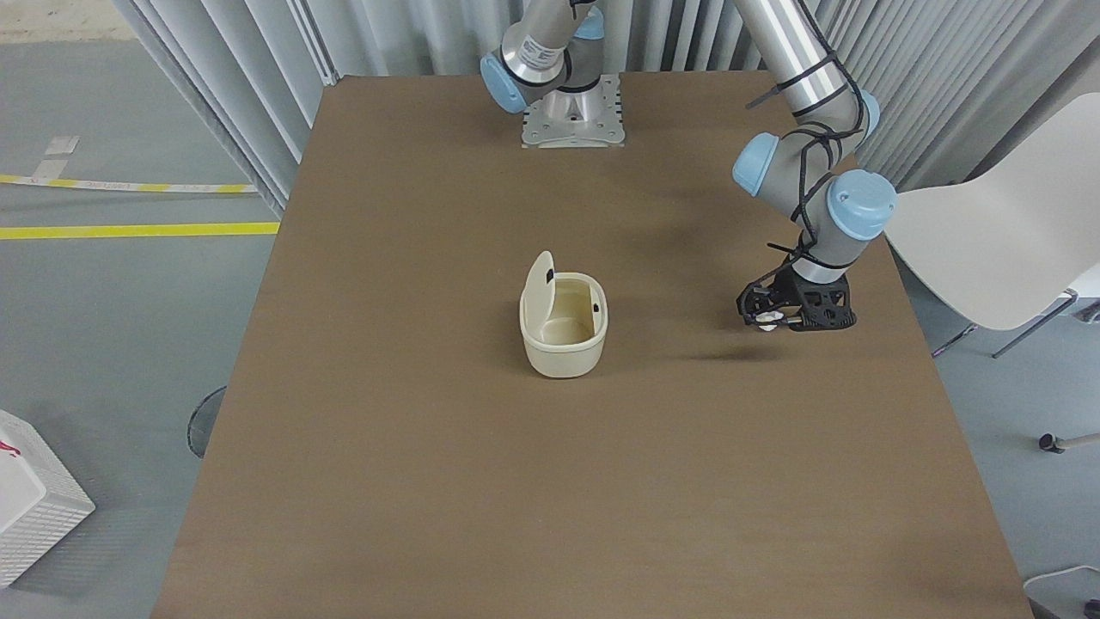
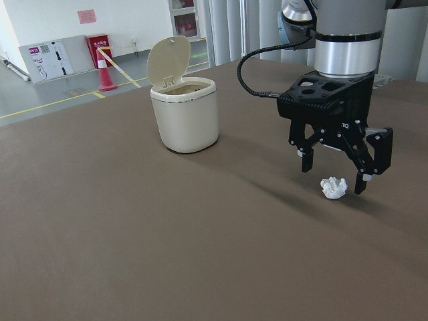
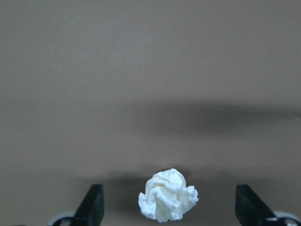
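A crumpled white paper ball (image 2: 334,188) lies on the brown table. My gripper (image 2: 333,176) hovers just over it, fingers spread open on either side, nothing held; in the wrist view the ball (image 3: 168,196) sits between the two dark fingertips near the bottom edge. From the front, the gripper mostly covers the ball. A small cream bin (image 1: 563,347) with its lid raised stands to the left of the gripper, near the table's middle.
The brown table (image 1: 557,485) is otherwise clear, especially in front. The arm's base plate (image 1: 573,131) is at the back edge; a white chair (image 1: 990,237) stands beyond the right edge.
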